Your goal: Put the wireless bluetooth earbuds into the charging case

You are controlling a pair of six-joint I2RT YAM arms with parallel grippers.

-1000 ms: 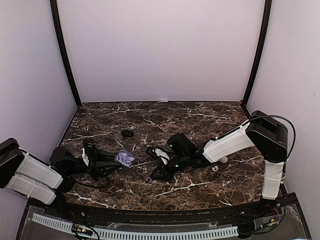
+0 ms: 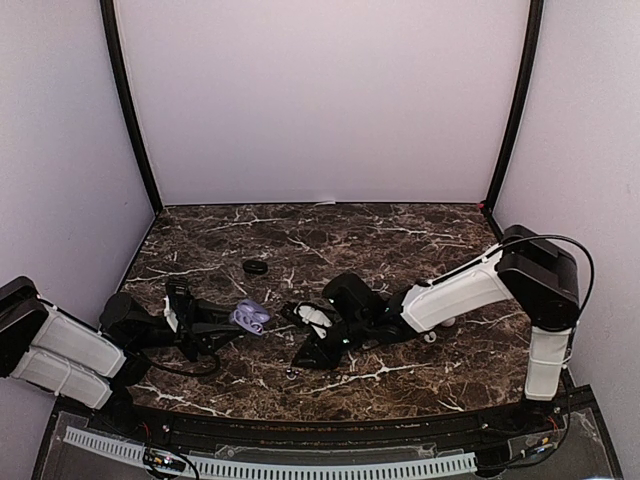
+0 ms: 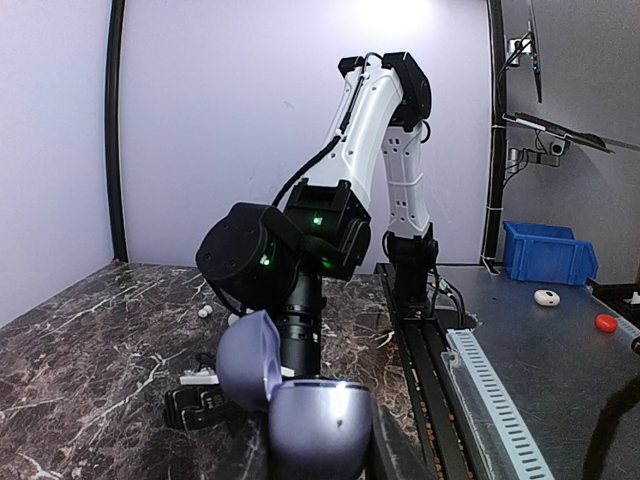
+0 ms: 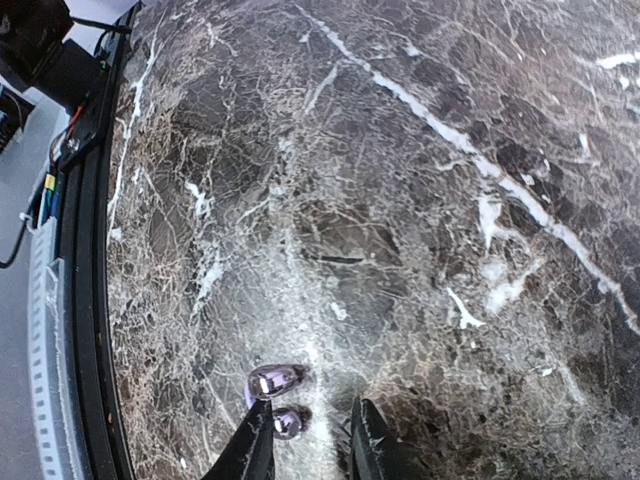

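The lilac charging case (image 2: 250, 316) has its lid raised, and my left gripper is shut on it, holding it above the table on the left. A small shiny lilac clip-shaped earbud (image 4: 275, 380) lies by the left fingertip in the right wrist view, partly within the gap. My right gripper is part open, with part of the earbud showing between its fingers. From above, the earbud (image 2: 292, 374) shows just in front of the right gripper's tips. The inside of the case is hidden in the left wrist view.
A dark oval object (image 2: 255, 267) lies farther back on the marbled table. Small white items (image 2: 430, 337) lie near the right arm. A blue bin (image 3: 550, 252), a white object (image 3: 546, 298) and a red one (image 3: 607, 323) are beyond the rail. The table's back is otherwise clear.
My right gripper has moved slightly left and toward the front edge. The earbud also appears a little farther forward and left. The left arm and case have stayed put.
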